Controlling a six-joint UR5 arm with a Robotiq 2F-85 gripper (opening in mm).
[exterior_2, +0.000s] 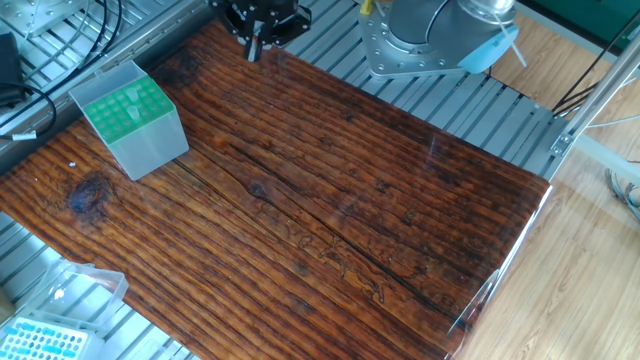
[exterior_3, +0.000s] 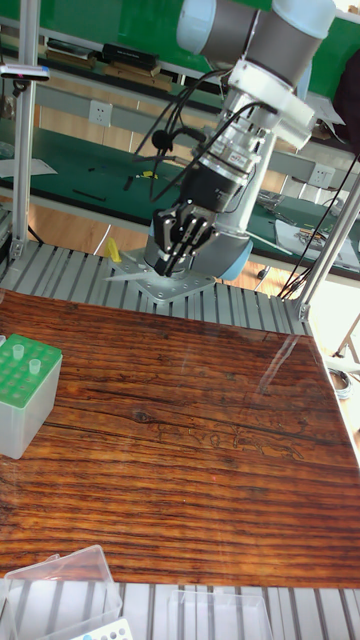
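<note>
At the top edge in exterior view 2, the black gripper (exterior_2: 254, 50) hangs over the back edge of the wooden board, partly cut off by the frame. Exterior view 3 has the same gripper (exterior_3: 168, 267) pointing downward, high above the board's far side. Its fingers are closed together, and no object shows at its tips. On the board's left side stands a frosted box with a green perforated top (exterior_2: 128, 112). A couple of clear tips stick up from its holes. The gripper is well apart from it.
The dark wooden board (exterior_2: 330, 190) is otherwise bare. Beyond its near left edge lie a clear lid (exterior_2: 80, 290) and a white rack with blue pieces (exterior_2: 40, 342). The robot's base plate (exterior_2: 405, 50) sits on the slatted metal table behind.
</note>
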